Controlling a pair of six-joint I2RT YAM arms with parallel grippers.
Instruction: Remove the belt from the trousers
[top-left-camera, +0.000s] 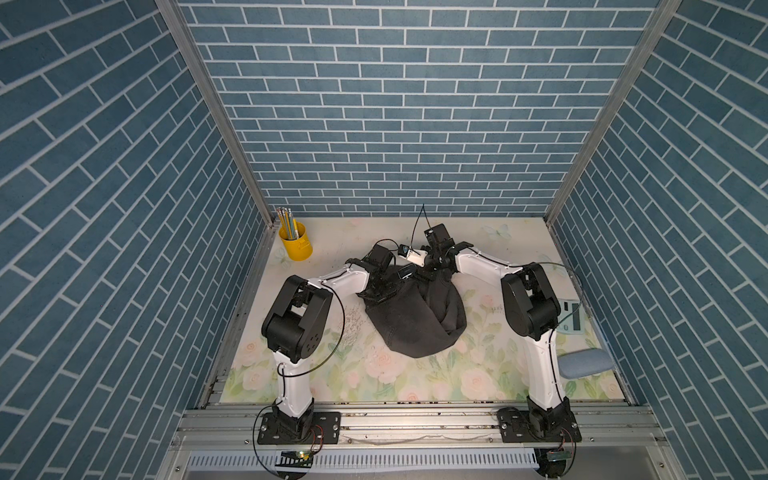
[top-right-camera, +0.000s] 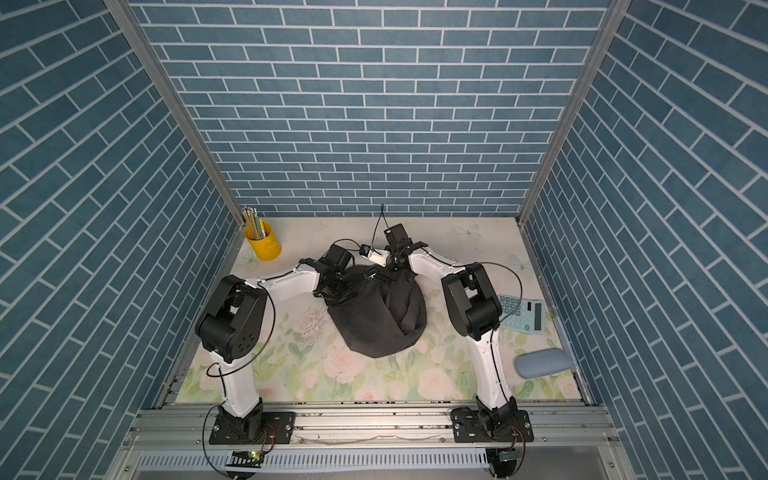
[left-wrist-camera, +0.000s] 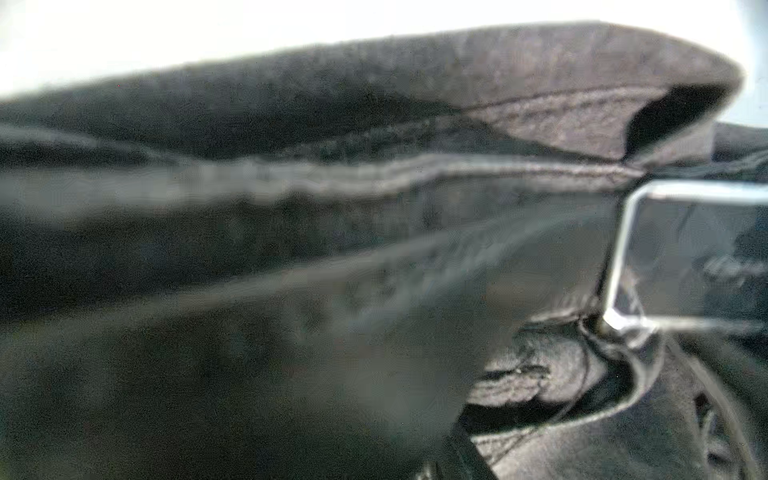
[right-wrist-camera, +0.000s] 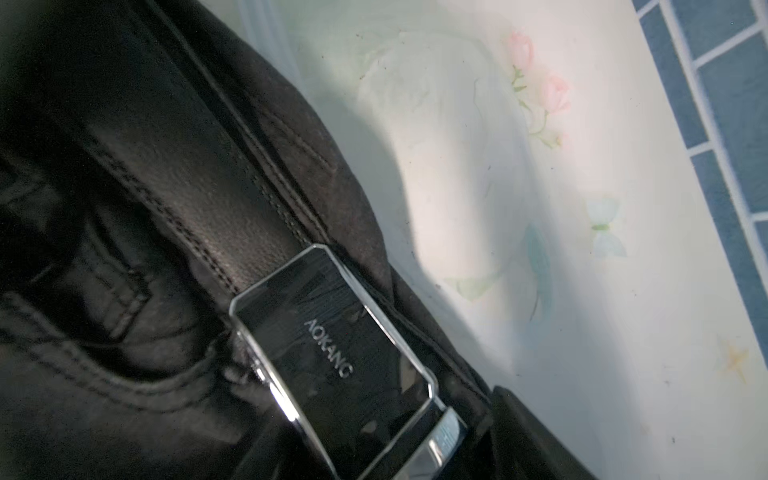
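Observation:
The dark grey trousers (top-left-camera: 420, 324) lie on the table, waistband toward the back. A black leather belt (right-wrist-camera: 192, 168) runs along the waistband, its silver-framed buckle (right-wrist-camera: 328, 352) lettered AOKANG. My left gripper (top-left-camera: 388, 293) is low over the left end of the waistband. Its wrist view is filled by blurred dark belt and fabric, with the buckle frame (left-wrist-camera: 616, 256) at right. My right gripper (top-left-camera: 424, 270) is at the buckle's right end; a dark finger (right-wrist-camera: 528, 436) shows beside the buckle. Neither finger shows clearly, and any contact with the belt is hidden.
A yellow cup of pencils (top-left-camera: 297, 242) stands at the back left. At the right edge are a calculator (top-right-camera: 521, 315) and a blue-grey case (top-right-camera: 543, 364). The flowered table is clear in front of the trousers.

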